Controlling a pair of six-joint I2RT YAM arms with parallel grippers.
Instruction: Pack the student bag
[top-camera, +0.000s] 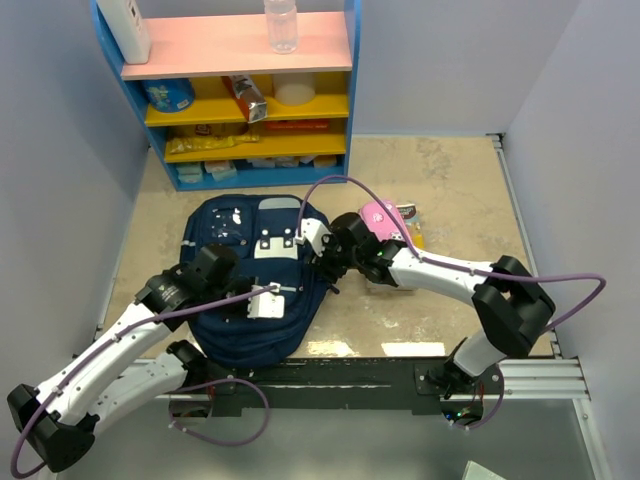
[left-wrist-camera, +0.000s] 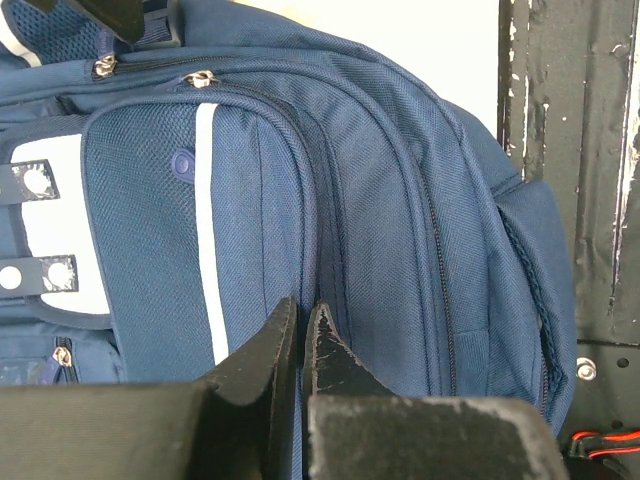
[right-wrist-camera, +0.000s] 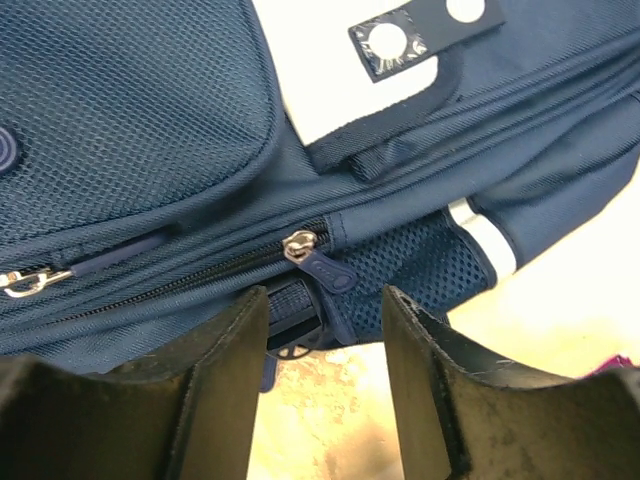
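A navy backpack (top-camera: 225, 340) lies flat on the work surface below the shelf, with white-trimmed pockets and zips. My left gripper is shut on a fold of its fabric beside a white stripe. My right gripper is over the bag's side edge, fingers apart, near a zipper pull (right-wrist-camera: 320, 265), a black buckle and mesh trim. Nothing lies within its fingertips' grip; the pull sits just beyond them.
A shelf unit (top-camera: 235, 60) with bottles and packets stands behind the bag. A pink item (top-camera: 380, 218) and other packets lie right of it. The surface's right part is mostly clear; a dark rail runs along the front.
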